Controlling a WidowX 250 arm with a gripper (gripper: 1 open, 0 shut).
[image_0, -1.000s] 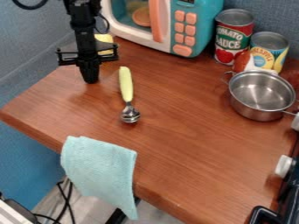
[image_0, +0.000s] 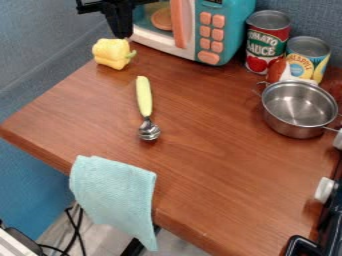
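Note:
The black gripper (image_0: 118, 18) is raised at the top left beside the toy microwave, mostly out of frame; it is too cut off to tell whether it is open or shut. Below it a yellow pepper (image_0: 112, 54) lies at the table's back left. An ice-cream scoop (image_0: 144, 98) with a pale yellow handle rests in the middle-left of the wooden table.
A teal toy microwave (image_0: 211, 30), a tomato sauce can (image_0: 265, 42), a second can (image_0: 306, 59) and a steel pot (image_0: 298, 106) line the back and right. A light blue cloth (image_0: 114, 197) hangs over the front edge. The table's middle is clear.
The gripper has risen away from the back-left of the table toward the top edge, uncovering the yellow pepper.

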